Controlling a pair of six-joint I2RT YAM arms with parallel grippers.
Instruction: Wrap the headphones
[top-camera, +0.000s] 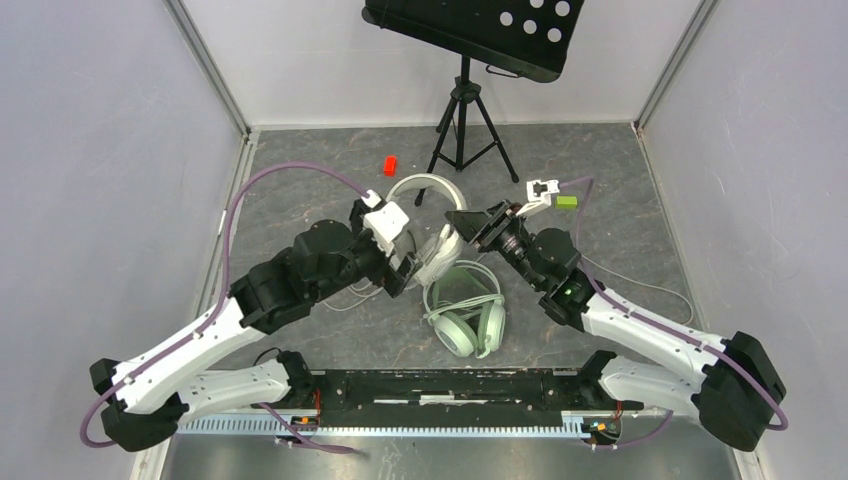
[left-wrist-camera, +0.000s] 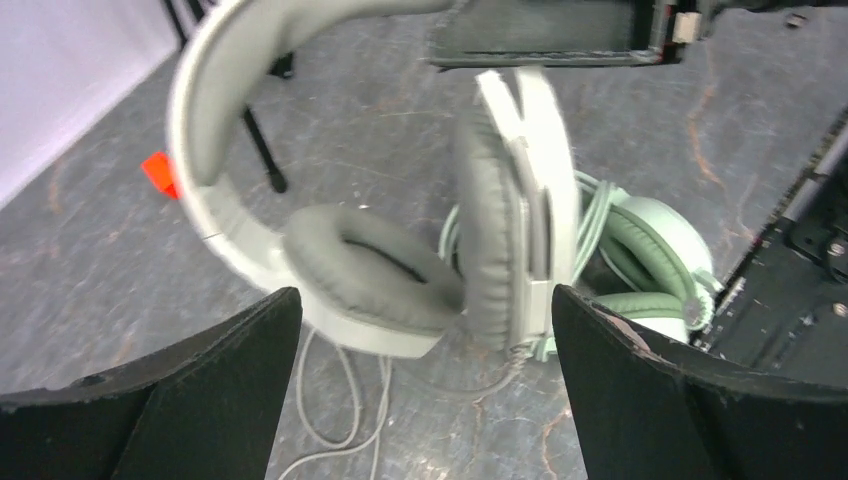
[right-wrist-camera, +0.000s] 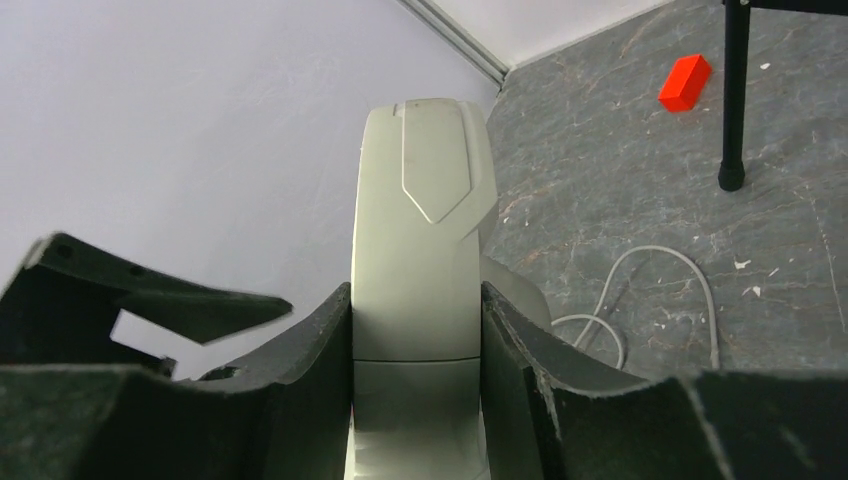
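A white over-ear headphone with grey pads hangs above the floor, my right gripper shut on its band, seen close in the right wrist view. My left gripper is open, fingers apart, just short of the two earcups, with nothing gripped. A grey cable (left-wrist-camera: 350, 400) trails loosely on the floor below. A second, pale green headphone (top-camera: 460, 335), its cable looped round it, lies on the floor in front.
A red block (top-camera: 390, 165) and black stand (top-camera: 460, 110) are at the back. A green block (top-camera: 566, 202) lies behind the right arm. Walls border both sides.
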